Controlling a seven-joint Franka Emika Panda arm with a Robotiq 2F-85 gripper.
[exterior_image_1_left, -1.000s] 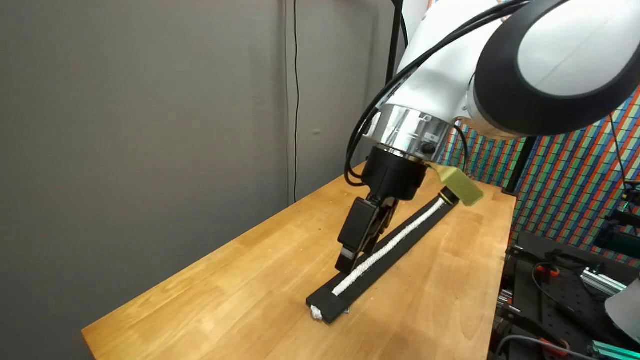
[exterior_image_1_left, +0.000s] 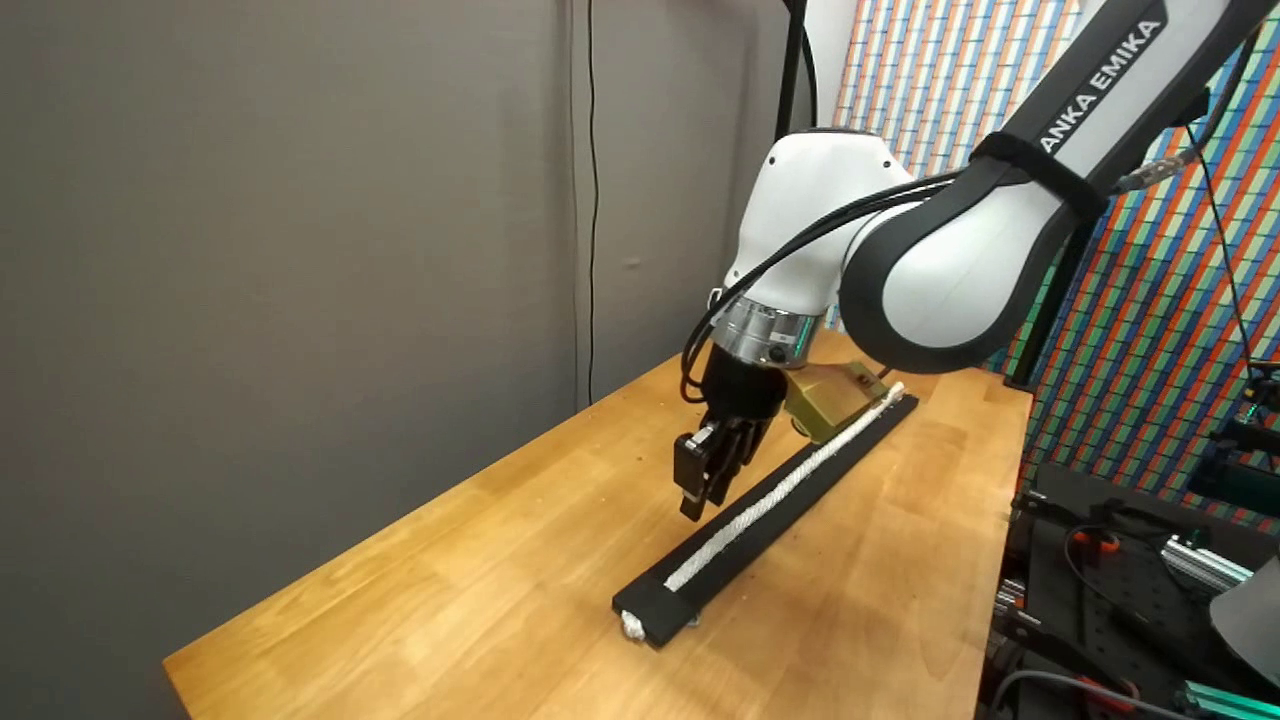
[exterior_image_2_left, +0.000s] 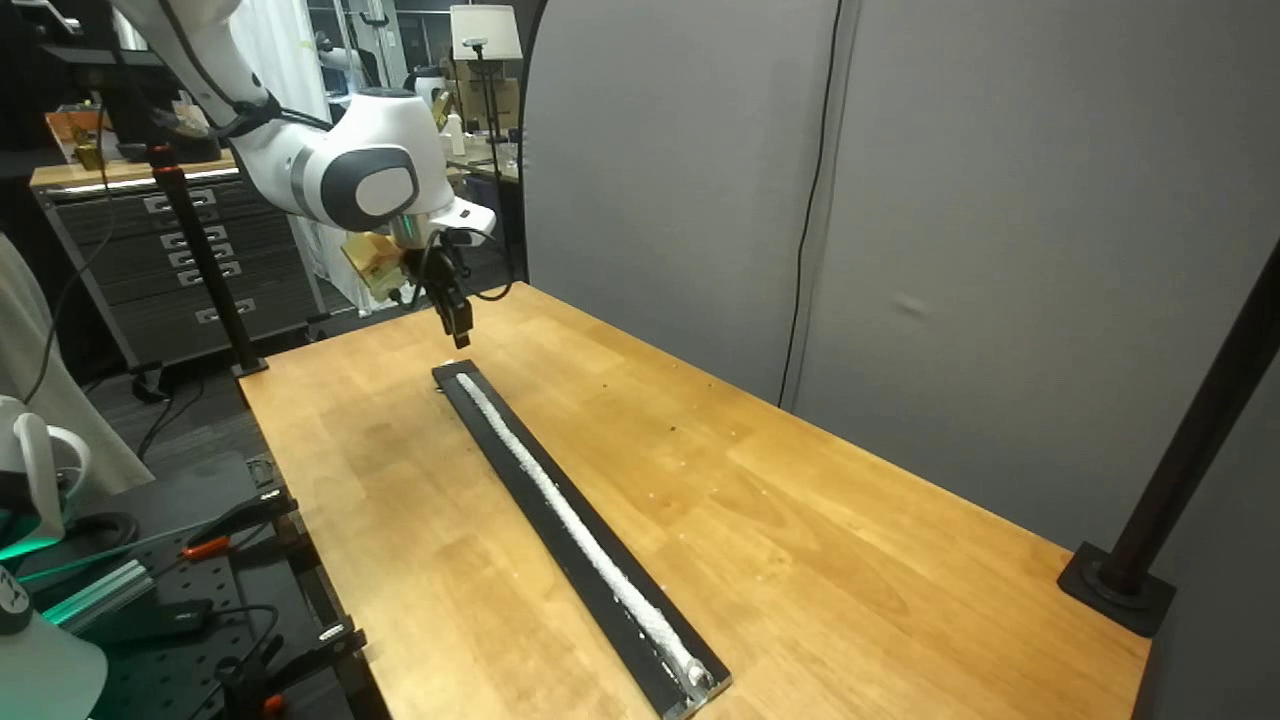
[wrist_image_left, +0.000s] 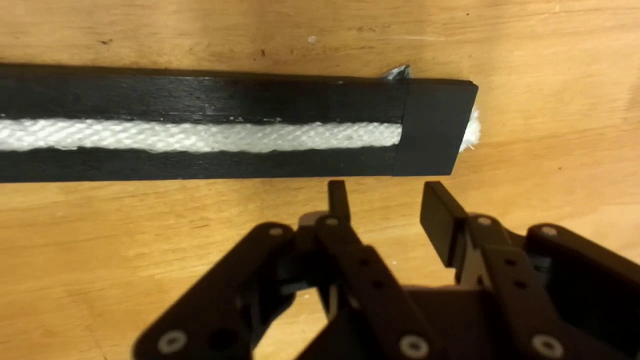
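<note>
A white braided rope (wrist_image_left: 204, 137) lies along a long black board (wrist_image_left: 240, 165) on the wooden table. In the wrist view, a flat black band (wrist_image_left: 435, 129) covers it near one end, with a frayed tip (wrist_image_left: 471, 131) poking out beyond. My gripper is open, a clear gap between its two fingers, and only bare table shows there. The fingers appear beside the board's long edge, near the banded end. Exterior view 2 has the gripper (exterior_image_2_left: 459, 340) up above the board's far end, apart from it. The rope's other end (exterior_image_2_left: 696, 674) is nearest that camera.
A brass-coloured block (exterior_image_1_left: 830, 396) is fixed to my wrist. Wide bare tabletop (exterior_image_2_left: 864, 540) surrounds the board. A grey wall (exterior_image_1_left: 300, 240) borders one long side, and a black post (exterior_image_2_left: 1152, 492) stands at a table corner.
In exterior view 1 the arm has drawn back from the camera and turned a little. The gripper looks smaller and is now lower, and the rope and board have stayed put.
</note>
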